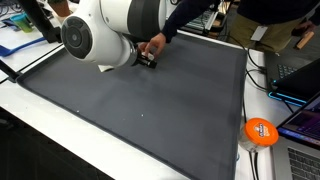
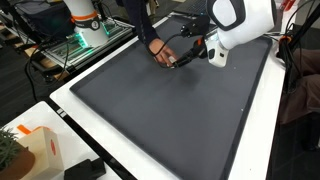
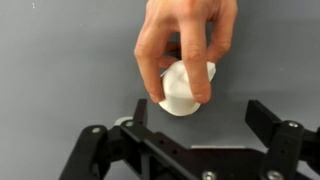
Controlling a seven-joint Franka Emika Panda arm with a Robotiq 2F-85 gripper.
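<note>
In the wrist view my gripper stands open above the grey mat, its two black fingers wide apart. A person's hand [image 3: 189, 35] reaches in from the top and grasps a rounded white object [image 3: 178, 95]. That object is between and slightly beyond my fingertips in this view, with neither finger seen touching it. In exterior view 1 the hand [image 1: 153, 46] is close beside the gripper, and the white arm hides part of that area. In exterior view 2 the hand [image 2: 161, 51] is left of the white arm [image 2: 240, 25].
The grey mat [image 1: 150, 105] is mostly bare toward the near side. An orange-lidded jar [image 1: 259, 134] and laptops [image 1: 300, 158] stand off its right side in exterior view 1. A potted plant [image 2: 12, 155] is at the lower left of exterior view 2.
</note>
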